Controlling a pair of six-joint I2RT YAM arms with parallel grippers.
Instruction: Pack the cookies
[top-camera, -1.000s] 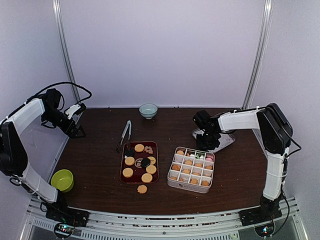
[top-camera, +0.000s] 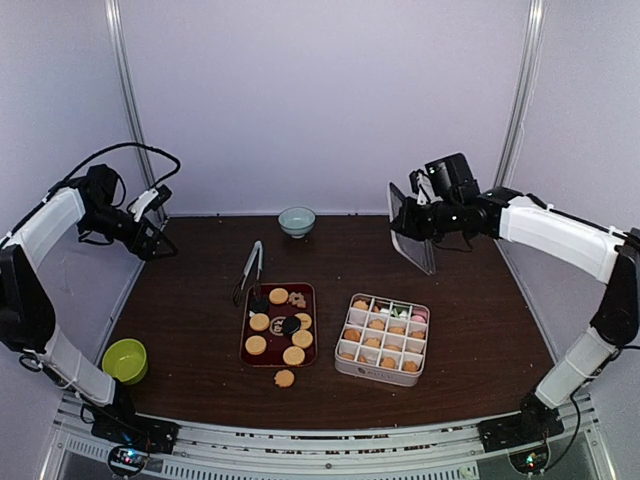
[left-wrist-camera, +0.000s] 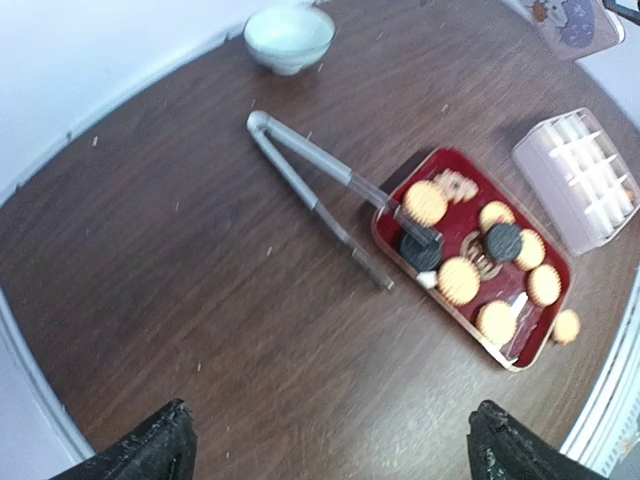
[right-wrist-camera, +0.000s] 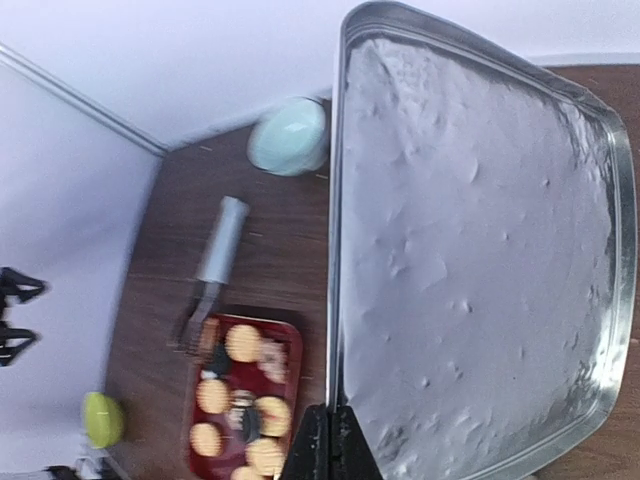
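Note:
My right gripper is shut on the rim of a silvery, rounded-square lid (right-wrist-camera: 470, 260), held on edge above the back right of the table. Below it stands the cookie box (top-camera: 355, 365), a white compartmented container with cookies in its cells. Left of that, a red tray (top-camera: 244, 350) holds round pale and dark cookies (left-wrist-camera: 459, 281); one cookie (top-camera: 284, 378) lies on the table below it. My left gripper (top-camera: 160, 245) is open over the back left, nothing between its fingers.
Metal tongs (left-wrist-camera: 310, 157) reach onto the tray's left edge. A pale blue bowl (top-camera: 297, 222) stands at the back, a yellow-green bowl (top-camera: 125, 360) at the front left. The middle back of the table is clear except for the pale blue bowl.
My right arm has lifted the lid from the table and tilted it upright. My left arm has risen slightly.

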